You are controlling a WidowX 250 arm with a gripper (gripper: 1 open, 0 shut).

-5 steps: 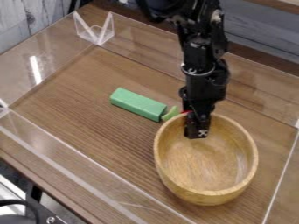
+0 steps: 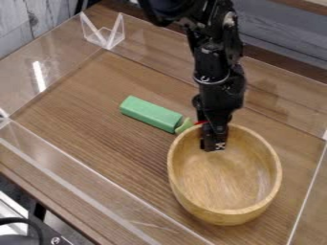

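My dark gripper (image 2: pixel 212 130) hangs from the top of the view, its tips at the back left rim of a wooden bowl (image 2: pixel 225 191). Small red and yellow-green bits show beside the tips at that rim; what they are, and whether the gripper holds any of them, I cannot tell. The bowl looks empty in the part I can see. A green block (image 2: pixel 151 113) lies on the wooden table just left of the gripper.
The table (image 2: pixel 76 144) is otherwise clear to the left of the bowl. A transparent holder (image 2: pixel 105 29) stands at the back left. A dark cable lies at the bottom left corner.
The arm, gripper and bowl have shifted very slightly to the left; the green block looks the same.
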